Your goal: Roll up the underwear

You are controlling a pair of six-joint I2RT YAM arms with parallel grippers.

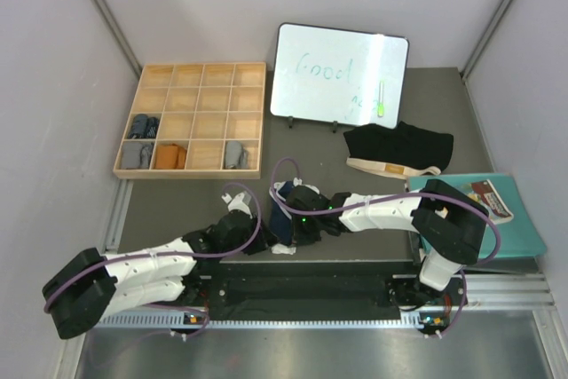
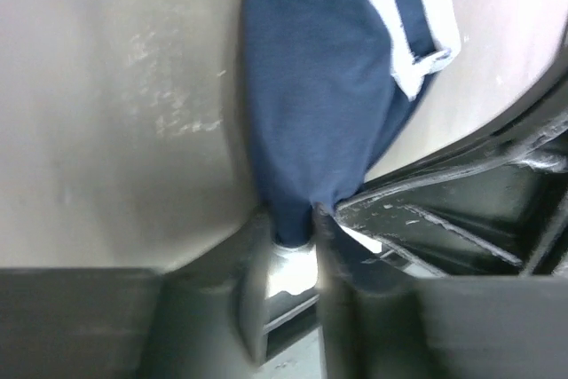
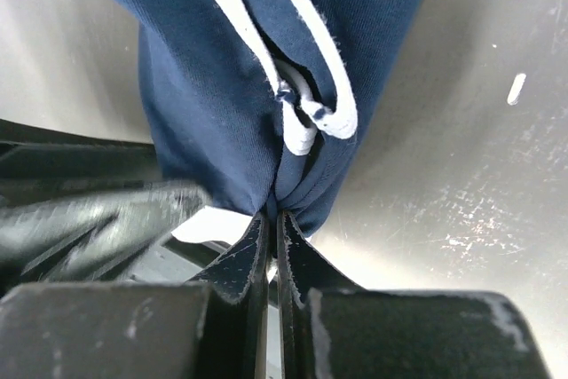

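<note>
The navy underwear (image 1: 286,201) with white trim lies as a narrow strip between my two arms near the table's front edge. In the right wrist view my right gripper is shut, and the folds of the underwear (image 3: 213,104) gather to a pinch right at its tips. In the left wrist view the tapered end of the underwear (image 2: 311,122) reaches down between the fingers of my left gripper. Those fingers stand a little apart, with a gap showing under the cloth. A white piece (image 1: 283,249) shows at the strip's near end; its lower side is hidden.
A wooden compartment box (image 1: 191,173) with several rolled cloths stands at the back left. Behind are a whiteboard (image 1: 328,86) and a black garment (image 1: 404,146). At the right lies a teal box (image 1: 524,239). The grey table (image 1: 164,215) is bare left of the underwear.
</note>
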